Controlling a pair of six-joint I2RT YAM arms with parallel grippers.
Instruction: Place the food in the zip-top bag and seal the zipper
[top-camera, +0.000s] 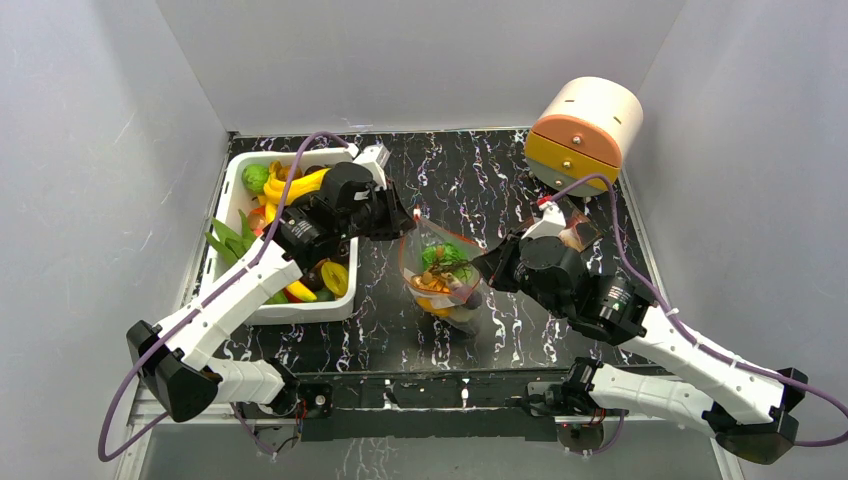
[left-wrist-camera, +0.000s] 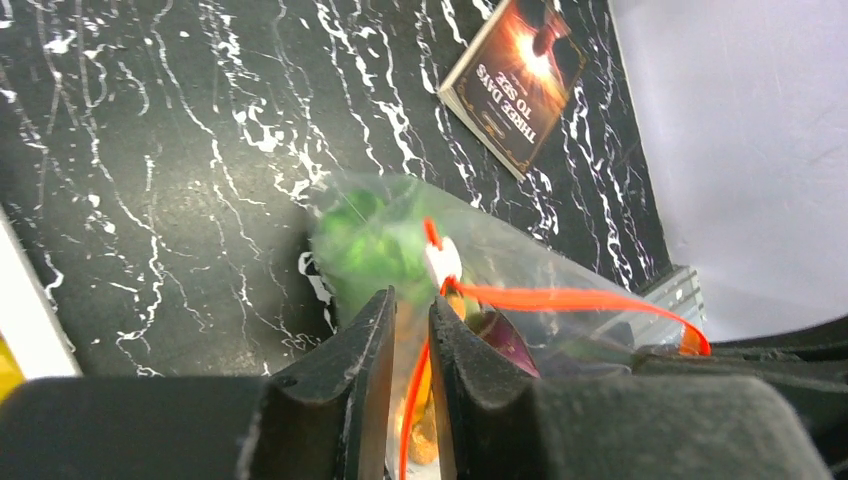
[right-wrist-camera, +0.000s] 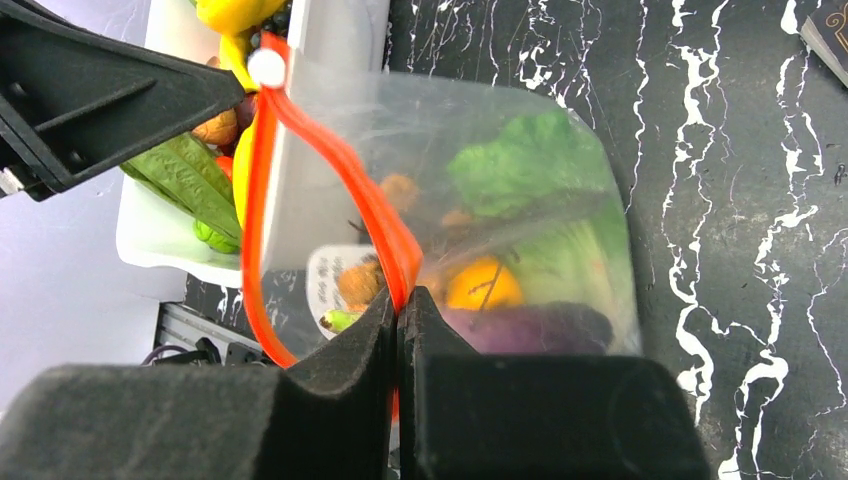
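A clear zip top bag (top-camera: 465, 318) with an orange-red rim (right-wrist-camera: 345, 165) hangs between my two grippers, its mouth gaping. Inside it are a green leafy piece (top-camera: 445, 258), an orange round piece (right-wrist-camera: 484, 284), a purple piece (right-wrist-camera: 530, 328) and several brown bits. My right gripper is shut on the rim at one side of the mouth. At the opposite corner, by the white slider (left-wrist-camera: 443, 262), my left gripper stands slightly open. A narrow gap shows between its fingertips, with the rim passing through or behind it; which one cannot be told.
A white bin (top-camera: 300, 314) full of fruit and vegetables sits under the left arm. A rounded drawer box (top-camera: 590, 120) stands at the back right. In front of it lies a book (left-wrist-camera: 515, 80). Between bin and book, the dark marbled table is clear.
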